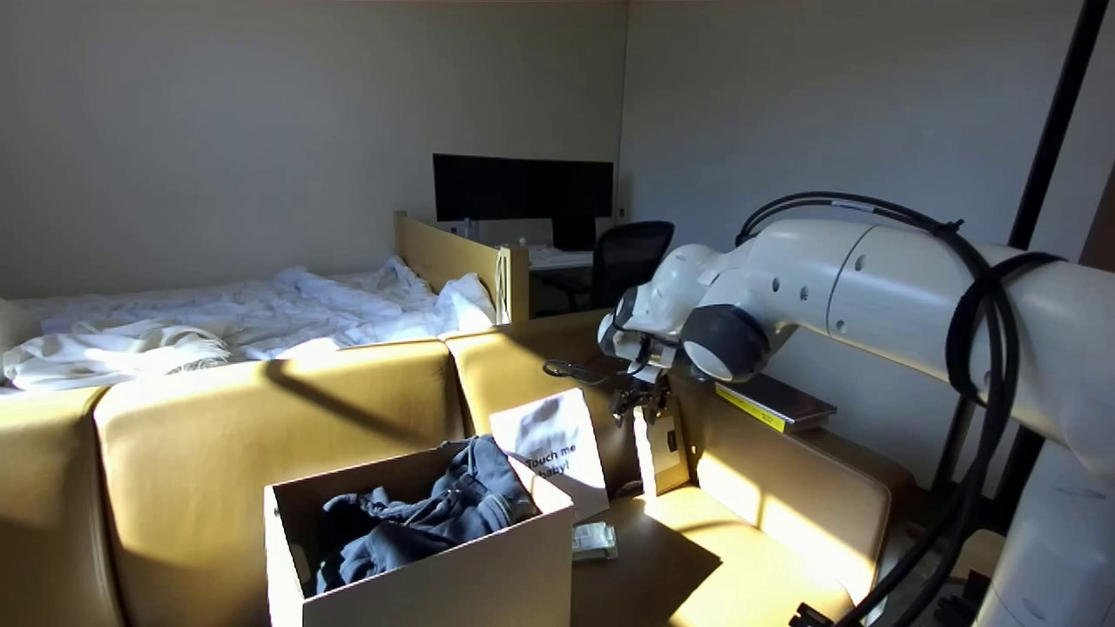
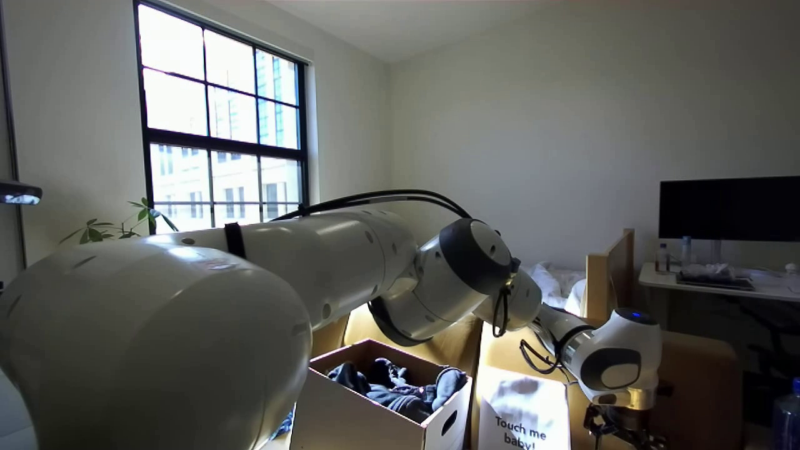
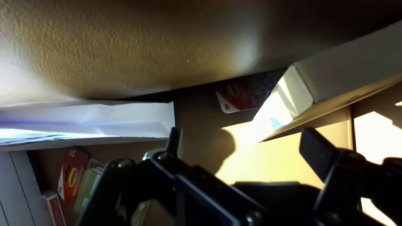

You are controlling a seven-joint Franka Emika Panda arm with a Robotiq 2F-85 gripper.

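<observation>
My gripper is open above the couch seat, with its two black fingers spread apart and nothing between them. In exterior view 1 the gripper hangs close to the top of an upright cardboard box in the couch corner. That same thin box appears at the upper right of the wrist view, beyond the right finger. A white bag printed "Touch me baby!" leans on the backrest to the left. Its top edge shows at the left of the wrist view. Whether the gripper touches the box cannot be told.
A large open box holding dark clothes stands left on the couch. Small red packets lie on the seat, another packet near the backrest. Books rest on the armrest. The sunlit seat at right is clear.
</observation>
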